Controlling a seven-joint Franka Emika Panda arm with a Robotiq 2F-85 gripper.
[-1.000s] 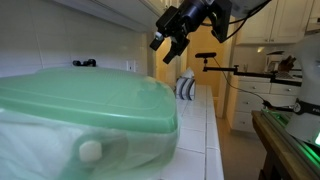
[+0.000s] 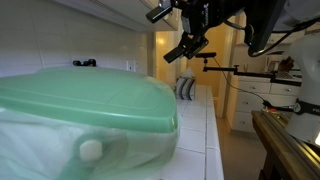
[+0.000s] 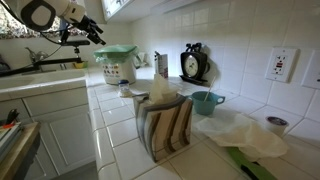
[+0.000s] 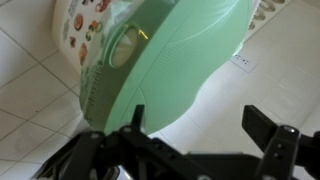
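My gripper (image 2: 165, 32) hangs in the air above and just to the right of a big green lid (image 2: 95, 98) in exterior view 1. Its fingers stand wide apart, with nothing held between them. The lid caps a whitish container (image 2: 92, 152); in exterior view 2 the same container (image 3: 120, 73) is at the far end of the counter. In the wrist view the lid (image 4: 172, 75) fills the middle, beyond the fingers, and a rounded opening shows near its edge. A gap appears to lie between gripper and lid.
A striped block (image 3: 165, 128) stands on the white tiled counter (image 3: 112, 128), with a teal cup (image 3: 207, 102) and crumpled plastic (image 3: 240, 135) around it. A black-framed clock (image 3: 195, 65) leans near the wall.
Over the last second my gripper has come closer to exterior view 1's camera and looks larger there. The lid has stayed put.
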